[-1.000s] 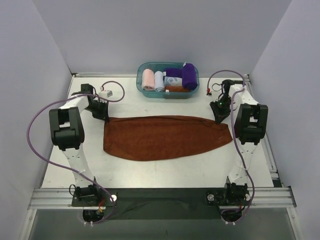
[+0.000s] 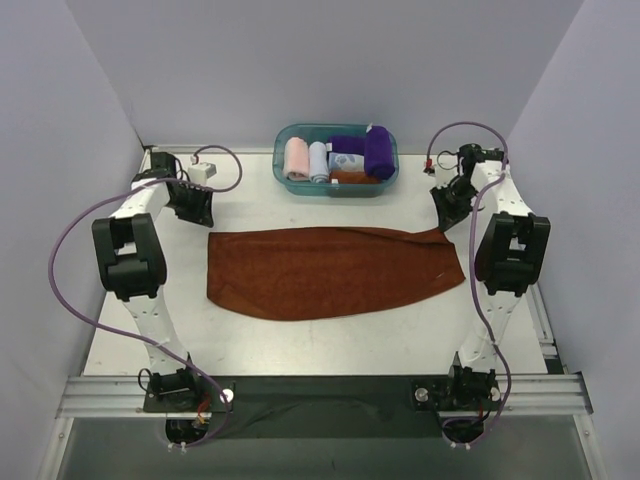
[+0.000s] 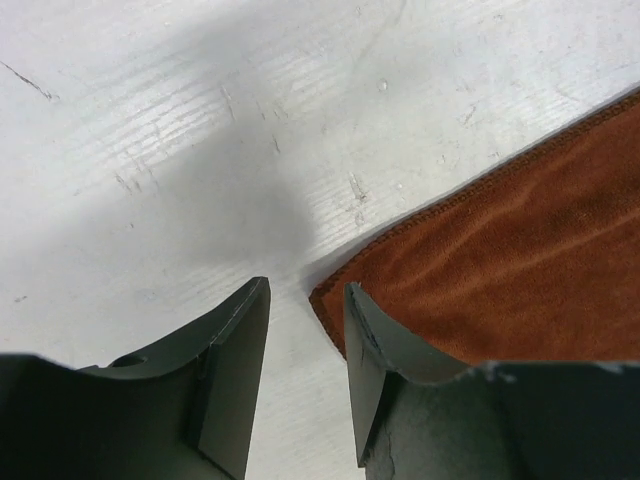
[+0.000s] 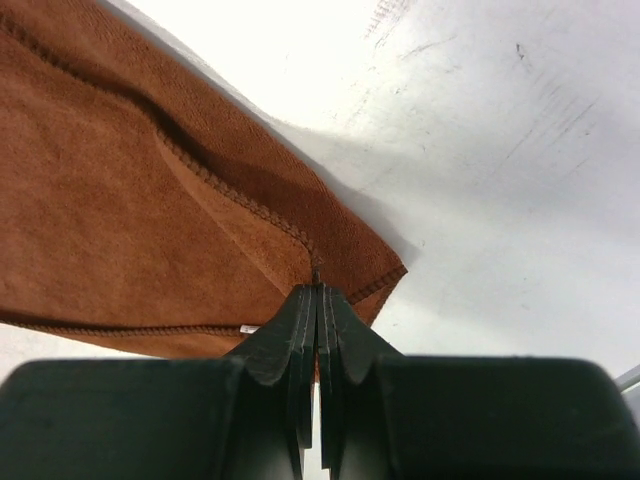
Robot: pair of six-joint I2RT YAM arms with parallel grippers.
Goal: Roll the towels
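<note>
A brown towel (image 2: 330,270) lies spread across the table, mostly flat. Its far right part is folded over in a narrow strip. In the right wrist view, the stitched hem of that flap (image 4: 235,200) runs to the tips of my right gripper, shut and apparently pinching the hem; in the top view this gripper (image 2: 442,226) is at the far right corner. My left gripper (image 2: 208,222) is by the far left corner. The left wrist view has that corner (image 3: 345,290) lying flat near the fingertips of my left gripper, open with nothing gripped.
A teal bin (image 2: 337,189) at the back holds several rolled towels: pink (image 2: 296,158), light blue (image 2: 318,161), purple (image 2: 378,153) and brown (image 2: 356,178). White table (image 2: 330,345) is bare in front of the spread towel. Walls flank both arms.
My left gripper has opened and backed off to the left, leaving the towel's corner. My right gripper has risen and shifted slightly right and toward the back, and the towel's far right edge is now folded over there.
</note>
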